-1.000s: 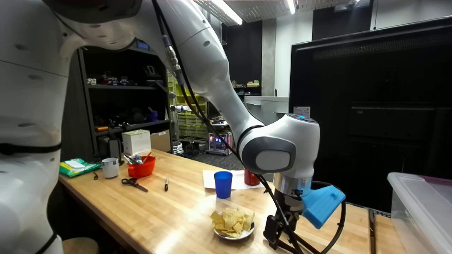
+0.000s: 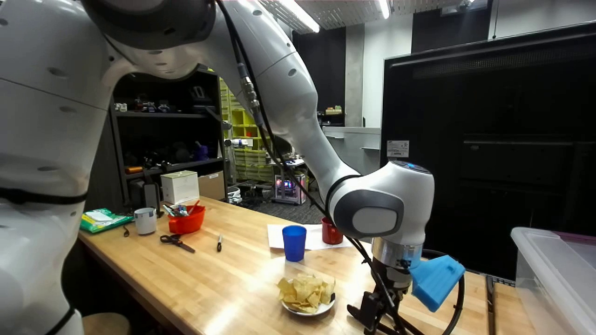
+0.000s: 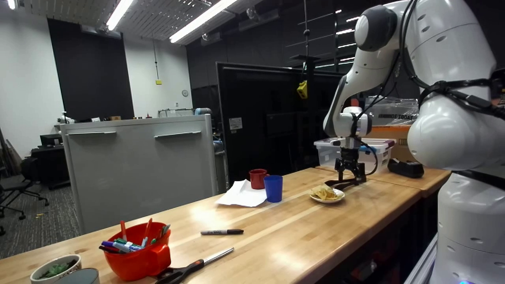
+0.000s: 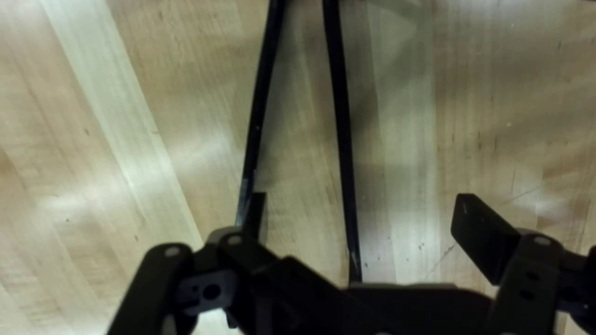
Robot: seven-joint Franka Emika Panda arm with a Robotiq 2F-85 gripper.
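Note:
My gripper is open just above the wooden table, its two black fingers (image 4: 484,237) wide apart. Beneath and between them, in the wrist view, run two long thin black bars, which look like the arms of a pair of tongs (image 4: 342,117). The left bar passes close by the left finger; whether they touch I cannot tell. Exterior view 2 has the dark tongs (image 3: 339,184) low on the table by the gripper (image 3: 351,179). A white plate (image 2: 308,313) of yellow chips (image 2: 306,291) sits beside the gripper.
A blue cup (image 2: 294,243) and a red mug (image 2: 332,231) stand farther back, near white paper (image 3: 241,194). The red pen container (image 3: 135,258), scissors (image 3: 189,270) and marker (image 3: 222,232) lie far off. A clear bin (image 2: 550,279) borders the right side.
In exterior view 1 the arm has shifted right and lower, bringing the gripper down nearer the table. The plate and cups have not moved.

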